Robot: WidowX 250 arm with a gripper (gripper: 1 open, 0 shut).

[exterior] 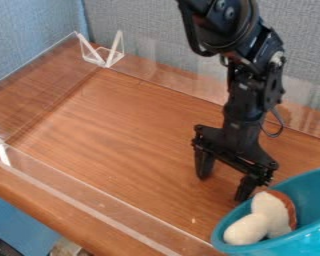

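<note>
My black gripper [224,178] hangs low over the wooden table at the right, its fingers open and pointing down, with nothing visible between them. Just in front of and right of it, a turquoise bowl [315,201] is cut off by the right edge. A white soft toy [263,222] with some brown on it lies in the bowl.
The wooden table [120,135] is bare to the left of the gripper. Clear plastic panels line its edges, with white brackets [104,50] at the back left corner. Grey padded walls stand behind, and a blue surface shows at the lower left.
</note>
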